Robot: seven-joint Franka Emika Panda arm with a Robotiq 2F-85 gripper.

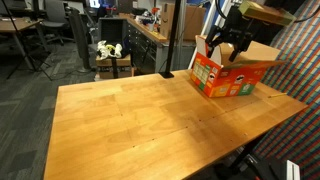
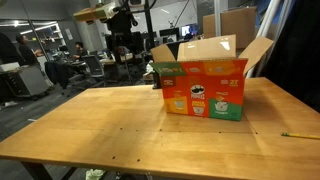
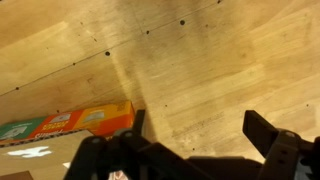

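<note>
My gripper stands open above the table, its dark fingers (image 3: pixel 258 132) wide apart with only bare wood beneath. A cardboard box (image 2: pixel 203 90) with red, orange and green printed sides rests on the table (image 2: pixel 92 125), its flaps spread. In the wrist view, part of the box (image 3: pixel 83 120) shows at the lower left, beside and partly behind one finger. From the first exterior view, the gripper (image 1: pixel 226 50) appears high at the upper right, overlapping the box (image 1: pixel 228 82) from that angle. What the box contains is hidden.
A thin pencil-like stick (image 2: pixel 300 136) lies on the wood right of the box. The broad wooden surface (image 1: pixel 120 125) left of the box is bare. Office chairs (image 1: pixel 112 40) and desks stand beyond the table.
</note>
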